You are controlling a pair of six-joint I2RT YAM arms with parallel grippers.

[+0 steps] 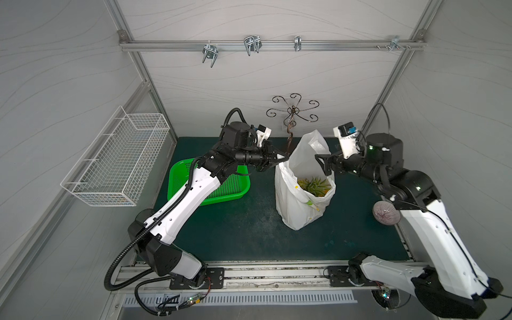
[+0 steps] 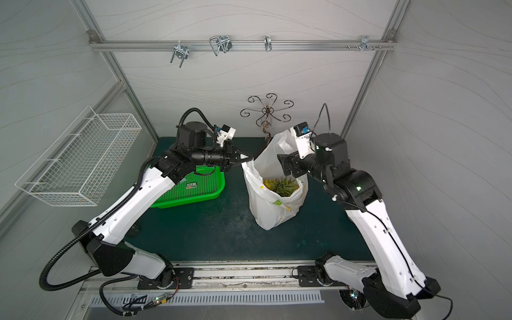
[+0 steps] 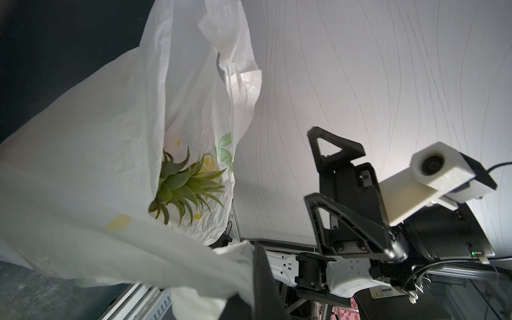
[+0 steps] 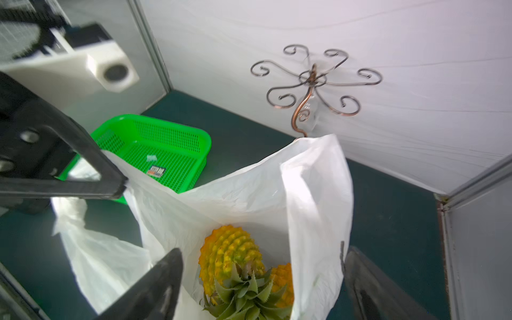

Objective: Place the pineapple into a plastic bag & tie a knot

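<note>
A white plastic bag [image 1: 295, 205] stands open on the dark green table, its mouth facing up. Inside it lies a yellow pineapple [image 4: 229, 255] with green leaves; another orange-yellow patch shows beside the leaves in the right wrist view. At the bag's left rim, my left gripper [image 1: 280, 158] is shut on the thin white plastic and pulls it into a point. My right gripper [image 1: 321, 164] stands open over the bag's right side. In the right wrist view its fingers [image 4: 162, 285] are wide apart, with the raised right-hand flap of the bag between them.
A green plastic basket [image 1: 237, 198] sits left of the bag, partly under the left arm. Behind the bag rises a curled metal stand [image 1: 292, 110]. A pinkish bowl [image 1: 386, 212] is at the right edge. The front of the table is clear.
</note>
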